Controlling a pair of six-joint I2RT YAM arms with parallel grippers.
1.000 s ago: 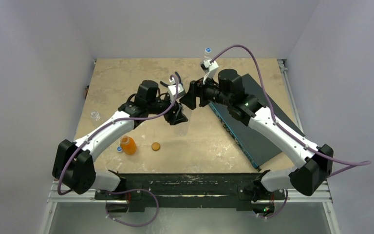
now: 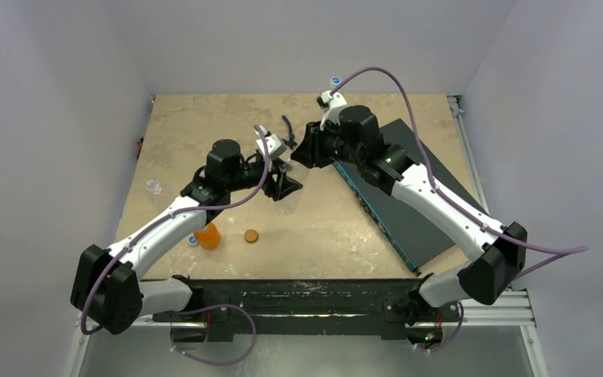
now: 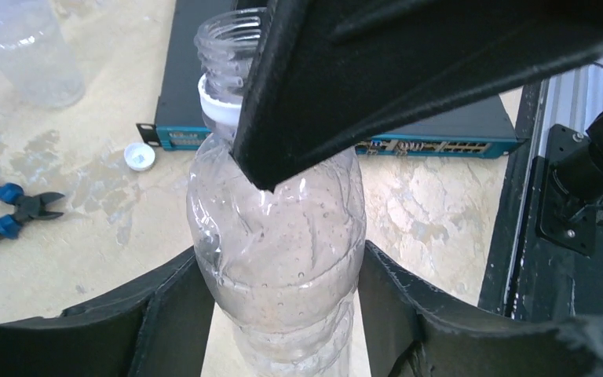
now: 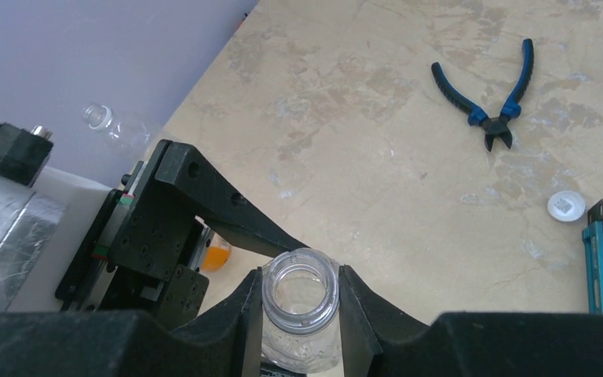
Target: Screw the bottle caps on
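Note:
A clear, capless bottle (image 3: 275, 251) stands between the fingers of my left gripper, which press against both its sides. Its open threaded mouth (image 4: 301, 292) shows between the fingertips of my right gripper, one close on each side. In the left wrist view a black right finger (image 3: 314, 118) crosses in front of the neck and shoulder; the opposite finger is hidden there, so its grip is unclear. From above, the left gripper (image 2: 283, 182) and right gripper (image 2: 305, 155) meet at the bottle. On the table lies a white cap (image 3: 139, 156).
Blue-handled pliers (image 4: 495, 106) and a dark flat device (image 2: 416, 192) lie on the table. An orange bottle (image 2: 207, 237), a blue cap (image 2: 192, 240) and an orange-brown disc (image 2: 251, 236) are at front left. Another clear bottle (image 2: 155, 192) stands at left. The front middle is clear.
My left arm has swung a little to the left and its wrist has turned, shifting the bottle's tilt. The right gripper has come left and is still close to the bottle's top.

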